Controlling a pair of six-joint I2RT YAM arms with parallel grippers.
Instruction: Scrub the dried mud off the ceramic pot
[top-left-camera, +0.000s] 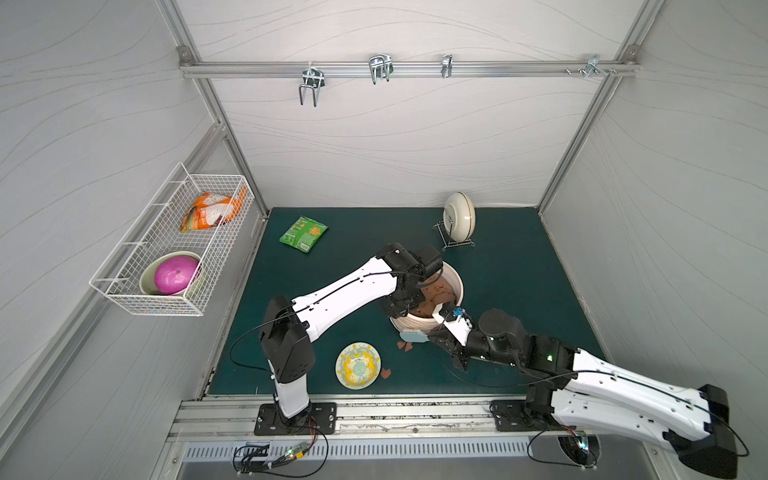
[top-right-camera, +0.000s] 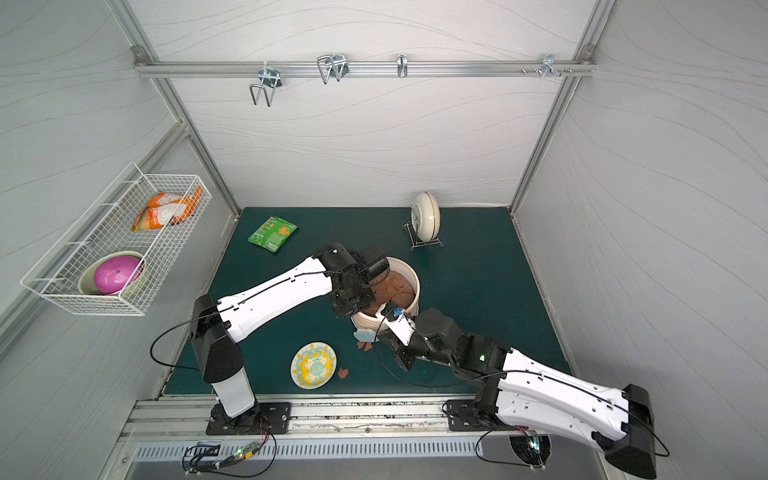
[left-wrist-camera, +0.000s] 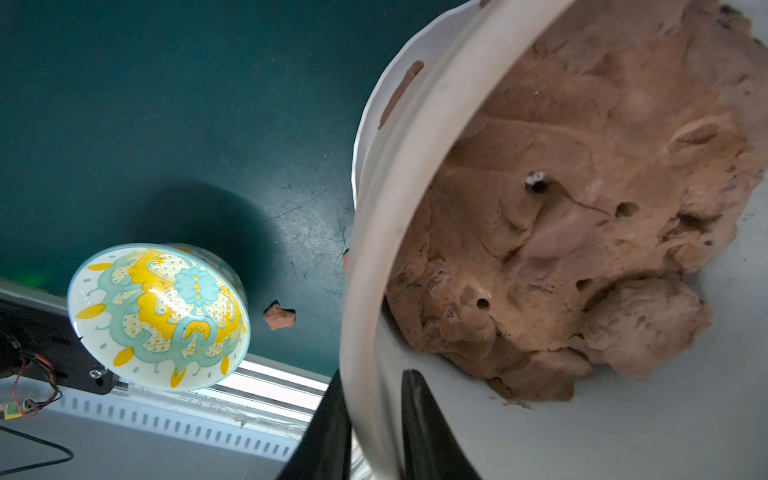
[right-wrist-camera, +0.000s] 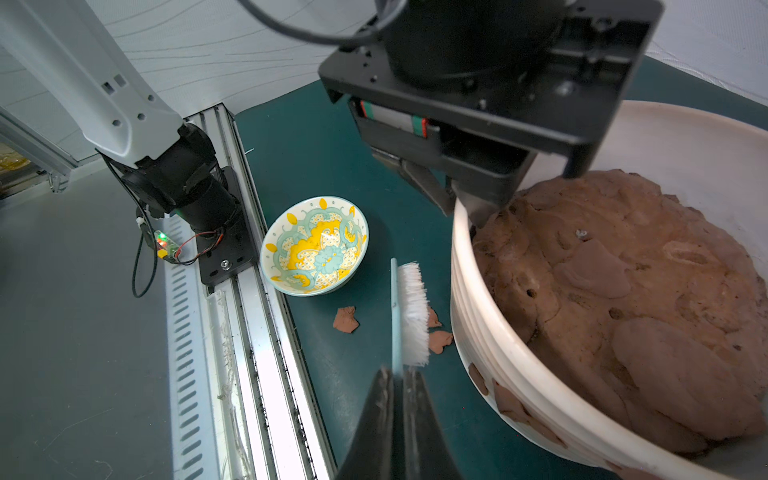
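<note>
The large cream pot, full of brown clay-like mud, has brown patches on its outer side in the right wrist view. In the left wrist view my left gripper straddles the pot's rim, a finger on each side; whether it grips the rim I cannot tell. My right gripper is shut on a light blue brush, held bristles sideways just outside the pot, at the side facing the bowl.
A patterned bowl stands at front left, near loose brown pieces. A green packet and a plate rack are at the back. A wire basket hangs left. The table's right side is clear.
</note>
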